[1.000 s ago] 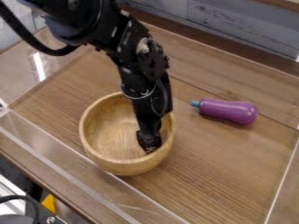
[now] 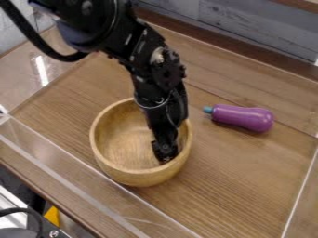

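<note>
My black gripper [image 2: 166,141] reaches down from the top left into a round wooden bowl [image 2: 114,149], its fingertips low inside by the right part of the bowl. It appears open, though the dark fingers overlap and whatever may lie between them is hard to make out. The arm hides part of the bowl's back rim.
A purple toy eggplant [image 2: 246,118] lies on the wooden table [image 2: 248,177] right of the bowl, apart from it. The table is clear at front right and back left. A pale wall runs along the back.
The arm and bowl have shifted slightly over the last second, the bowl a little to the right. The eggplant stays where it was.
</note>
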